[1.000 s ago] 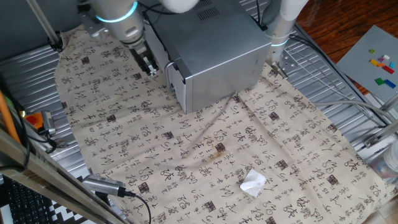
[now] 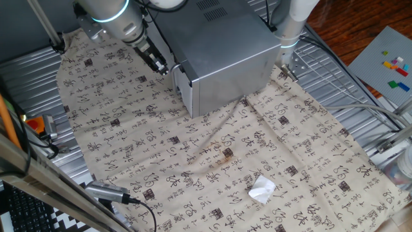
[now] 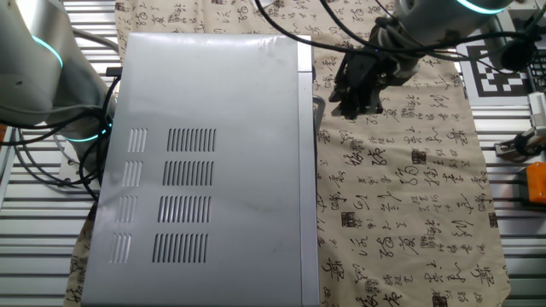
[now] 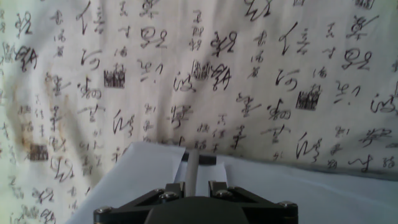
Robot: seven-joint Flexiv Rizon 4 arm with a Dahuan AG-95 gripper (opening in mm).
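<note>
A silver box-shaped appliance [image 2: 222, 48], like a small oven or microwave, stands on the patterned cloth. A handle [image 3: 319, 111] sticks out from its front. In the second exterior view my gripper [image 3: 359, 108] is just off that front, its fingers apart and a gap showing between the gripper and the handle. From the first exterior view, the gripper [image 2: 162, 68] is close beside the handle. The wrist view has the grey handle bar [image 4: 193, 173] lined up between the open fingers; whether it touches either finger cannot be told. The appliance door looks closed.
A crumpled white tissue [image 2: 262, 189] lies on the cloth [image 2: 193, 161], which is otherwise bare in front of the appliance. Black cables [image 3: 384, 44] hang by the arm. A grey plate with coloured bricks [image 2: 394, 64] is at the far right.
My gripper has swung to the right in the first exterior view, bringing its fingertips closer to the handle. The appliance and tissue have stayed put.
</note>
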